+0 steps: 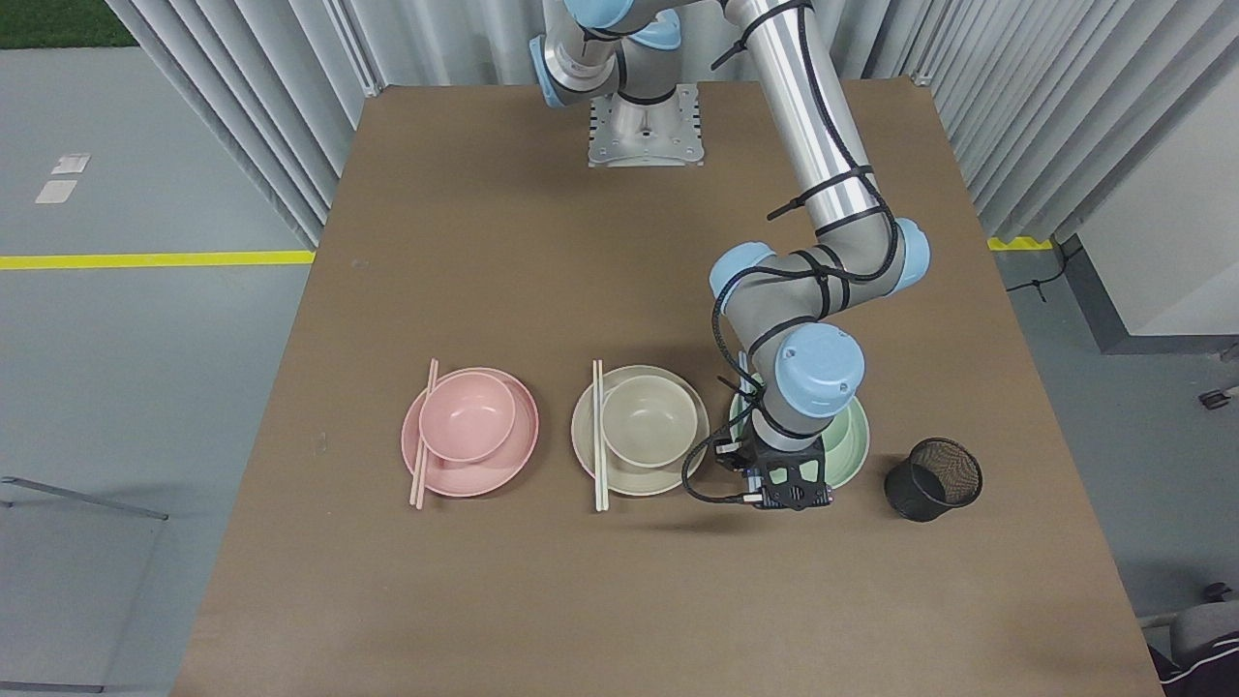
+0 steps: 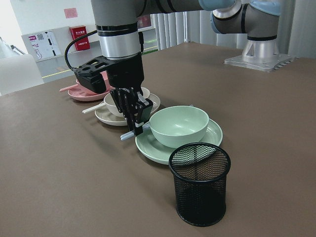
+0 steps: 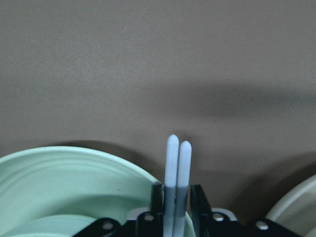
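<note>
My gripper is down at the left edge of the green plate (image 2: 152,151), its fingers around a pair of pale chopsticks (image 3: 171,163); whether it is closed tight on them I cannot tell. A green bowl (image 2: 178,127) sits on that plate, mostly hidden by the arm in the front view. A cream bowl (image 1: 649,422) on a cream plate (image 1: 640,478) with chopsticks (image 1: 600,434), and a pink bowl (image 1: 467,416) on a pink plate (image 1: 470,476) with pink chopsticks (image 1: 423,437), stand in a row to the left.
A black mesh cup (image 1: 932,480) stands right of the green plate. The brown table (image 1: 641,592) is clear in front and behind the settings. The arm's base (image 1: 645,139) is at the back.
</note>
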